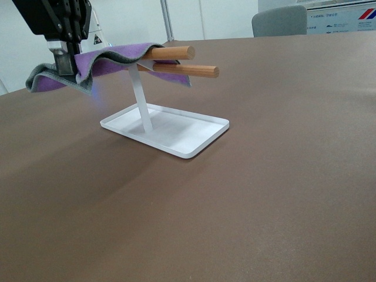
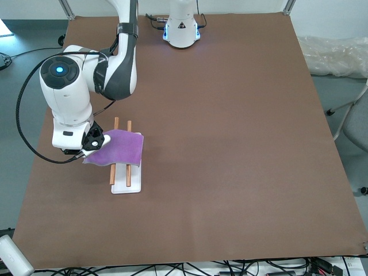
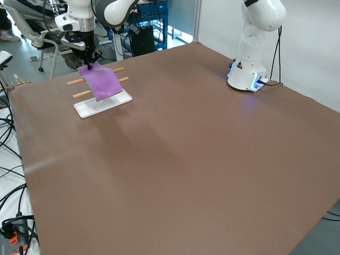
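Observation:
A purple cloth with grey edging [image 1: 117,54] lies draped across two wooden bars [image 1: 185,71] of a white stand on a tray [image 1: 188,132]. My black gripper [image 1: 67,63] is at the cloth's left end in the top view, low against it, with the cloth bunched around its tip; the fingertips are partly hidden, so whether it grips the cloth is unclear. In the left view the cloth [image 2: 118,146] hangs beside my white arm's wrist; in the right view it [image 3: 101,81] slopes over the bars below the gripper [image 3: 89,65].
My white arm's base [image 2: 181,33] stands at the back of the brown table [image 2: 230,149]. Cables run along the table's edge. The table is otherwise clear, with wide free room beside the stand.

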